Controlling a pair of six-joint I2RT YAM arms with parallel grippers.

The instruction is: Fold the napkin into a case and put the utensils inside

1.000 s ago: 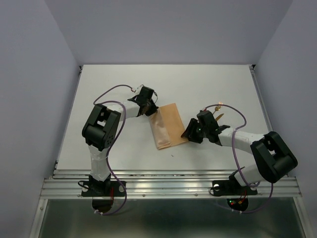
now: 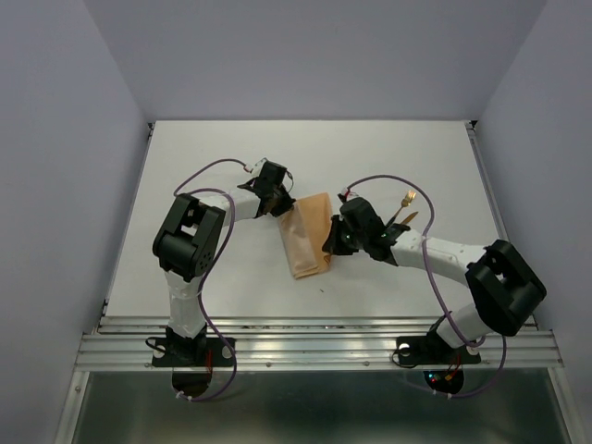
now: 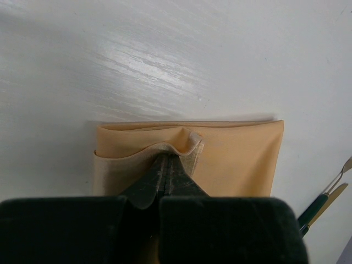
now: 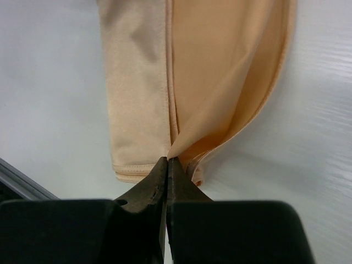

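The orange napkin (image 2: 316, 222) lies in the middle of the table, its left part folded into a paler strip (image 4: 135, 93). My left gripper is shut at the upper left of the napkin, on its rumpled folded layer. My right gripper is shut on the lower right corner of the napkin, which is lifted and curled over toward the strip. The utensils, a fork (image 2: 407, 200) and a slim wooden-coloured utensil (image 3: 329, 204) with green handles, lie to the right of the napkin, partly hidden by the right arm in the top view.
The white table (image 2: 379, 148) is clear at the back and on the left. A metal rail (image 2: 277, 342) runs along the front edge, and grey walls stand on the sides.
My right gripper has moved left and a little up, bringing the napkin's right corner inward over the folded part. My left gripper has not moved.
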